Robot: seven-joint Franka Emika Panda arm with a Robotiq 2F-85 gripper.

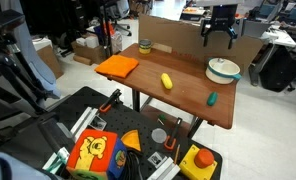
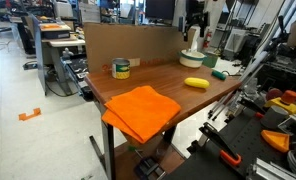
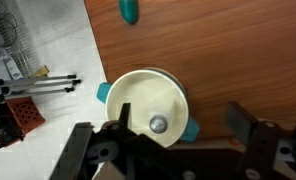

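Note:
A white pot (image 1: 222, 71) with teal handles stands at the far right of the wooden table. In the wrist view the round pot (image 3: 115, 101) lies below the fingers, and a pale object with a grey round end (image 3: 158, 124) shows within its rim; I cannot tell if that is a lid's knob. My gripper (image 1: 220, 40) hangs above the pot, its fingers wide apart with nothing between them. A green object (image 1: 212, 99) rests in front of the pot, and a yellow one (image 1: 166, 81) lies nearer the table's middle.
An orange cloth (image 2: 142, 111) drapes over the table's left edge. Behind it stands a can (image 2: 121, 69). A cardboard panel (image 2: 138, 48) closes the back. Bare wood (image 3: 228, 55) separates the green object from the right side of the wrist view.

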